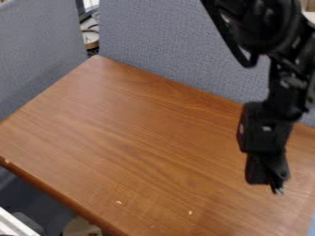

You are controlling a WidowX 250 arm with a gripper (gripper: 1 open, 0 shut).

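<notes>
A dark robot arm hangs over the right side of a wooden table (123,147). Its gripper (277,187) is low over the table's right part and appears shut, with nothing visible between its fingers. The finger details are dark and small.
Grey padded panels (172,41) stand along the back and left of the table. The tabletop is bare across its left and middle. Dark floor and some pale items lie beyond the near-left edge. A blue strip shows at the right edge.
</notes>
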